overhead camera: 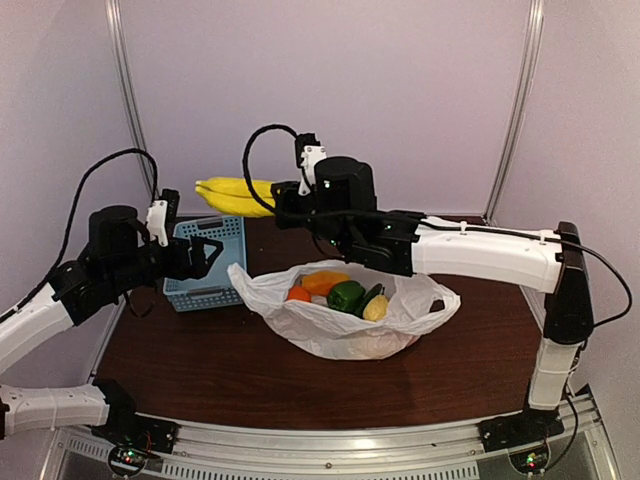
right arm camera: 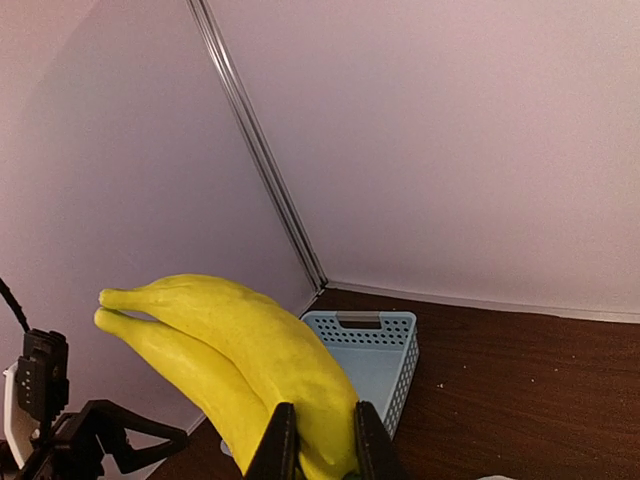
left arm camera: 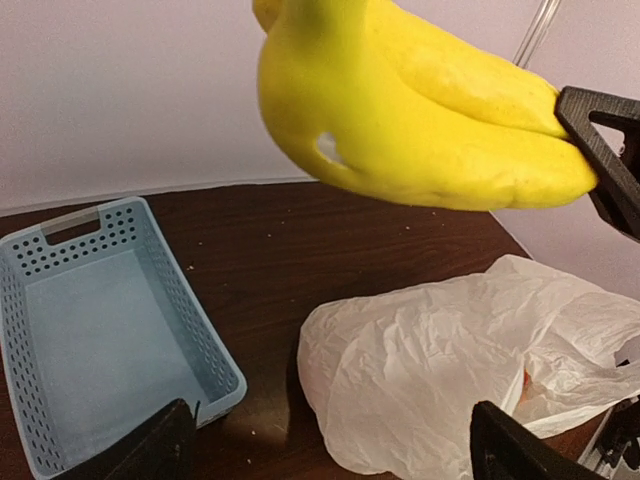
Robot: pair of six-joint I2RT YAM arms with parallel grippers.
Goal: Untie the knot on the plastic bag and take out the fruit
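Two joined yellow bananas (overhead camera: 236,196) hang in the air at the back, their right end gripped by my right gripper, which is shut on them. They also fill the upper part of the left wrist view. The white plastic bag (overhead camera: 340,330) lies on the table with its mouth open. Inside it show an orange fruit (overhead camera: 298,293), a yellow-orange piece (overhead camera: 324,281), a green pepper (overhead camera: 346,296) and a small yellow fruit (overhead camera: 375,308). My left gripper (overhead camera: 208,256) stands open and empty, left of the bag and in front of the basket.
A blue plastic basket (left arm camera: 120,290) stands empty at the back left, partly behind my left gripper in the top view. Bare dark table (overhead camera: 300,390) lies in front of the bag. Walls close the left, back and right sides.
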